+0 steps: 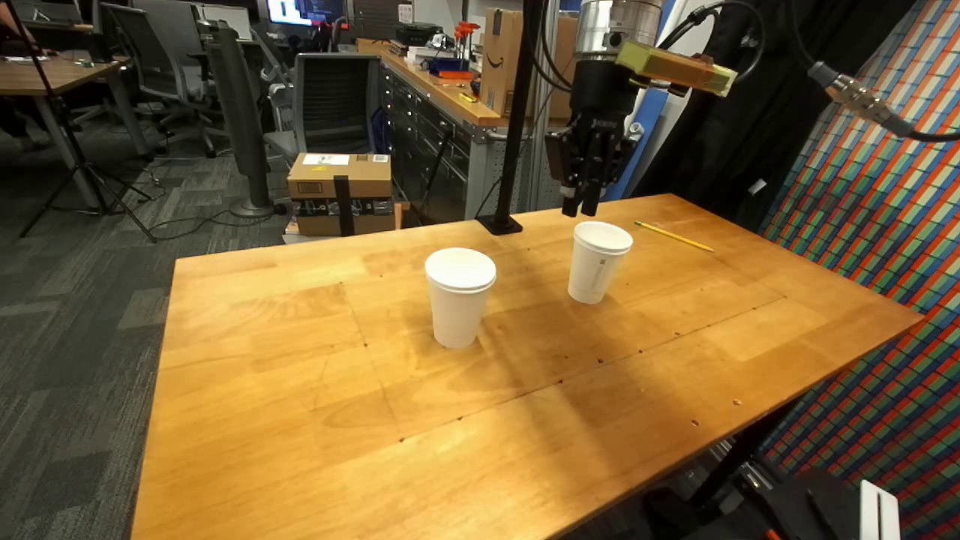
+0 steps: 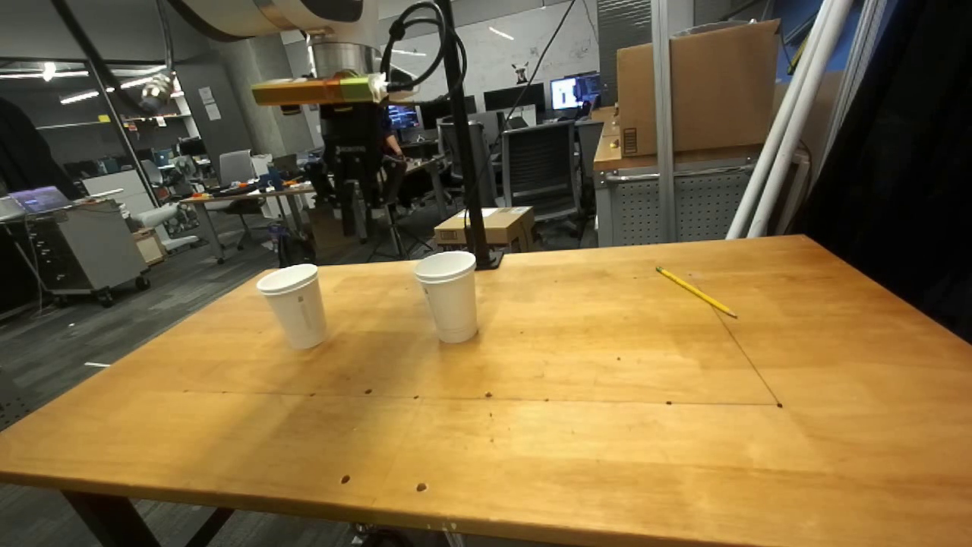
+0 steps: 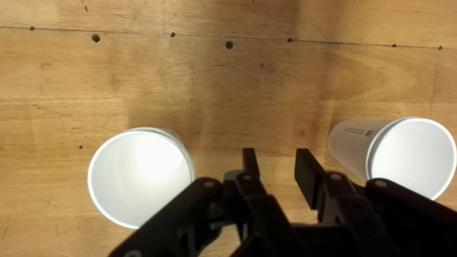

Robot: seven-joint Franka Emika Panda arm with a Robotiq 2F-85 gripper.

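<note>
Two white paper cups stand upright on the wooden table. One cup [image 1: 593, 270] [image 2: 452, 305] [image 3: 141, 184] is nearer the pencil; the other cup [image 1: 457, 310] [image 2: 298, 314] [image 3: 355, 143] bears small print on its side. In the wrist view, the first has a bare, pale inside. My gripper [image 1: 580, 207] [image 2: 356, 219] hangs above the table with its fingers pointing down. Its fingers are open and hold nothing. From the wrist, the fingertips appear between the two cups, with bare wood visible through the gap.
A yellow pencil [image 1: 675, 235] [image 2: 695, 291] lies on the table, away from the cups. Behind them, a black post [image 1: 514, 135] [image 2: 466, 155] rises at the table's edge. The near part of the table [image 1: 360, 468] is clear.
</note>
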